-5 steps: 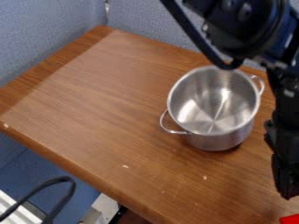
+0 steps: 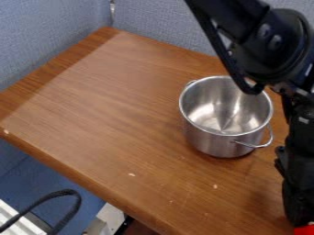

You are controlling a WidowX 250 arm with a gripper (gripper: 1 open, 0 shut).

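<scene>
A steel pot (image 2: 225,117) with two side handles stands upright on the wooden table (image 2: 98,110), right of centre. The black arm arches over its right side. My gripper (image 2: 297,217) is low at the bottom right corner, partly cut off by the frame edge, just above a small red object (image 2: 303,229). Its fingertips are too dark and cropped to show whether they are open or shut.
The table's left half is clear. Blue padded walls (image 2: 50,46) border the left and back. Below the table's front left edge lie a black cable (image 2: 55,195) and white hardware.
Since a second ago the arm and gripper have shifted slightly lower and rightward, and the pot has turned, its handles now at other angles.
</scene>
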